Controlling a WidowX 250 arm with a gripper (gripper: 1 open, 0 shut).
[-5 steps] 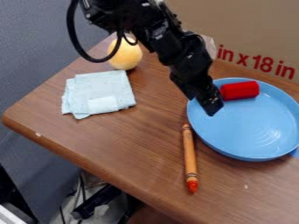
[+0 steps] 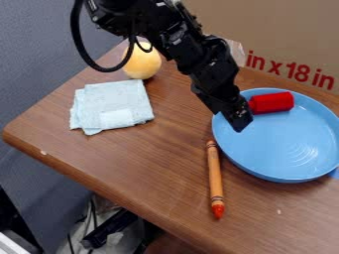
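My black gripper (image 2: 236, 111) hangs over the left rim of a blue plate (image 2: 284, 144), its fingertips pointing down; whether it is open or shut is hard to tell. Just right of it, a red cylindrical object (image 2: 272, 102) lies on the plate's back part. An orange crayon (image 2: 215, 184) with a red tip lies on the table to the left of and in front of the plate. A folded light-blue cloth (image 2: 109, 105) lies at the left, and behind it a round yellow object (image 2: 141, 63) is partly hidden by the arm.
The wooden table (image 2: 126, 169) is clear in its middle and front left. A cardboard box (image 2: 298, 40) with red lettering stands at the back right. The table's left edge drops to a dark area with cables.
My gripper has shifted very slightly over the last second; the objects on the table have stayed where they were.
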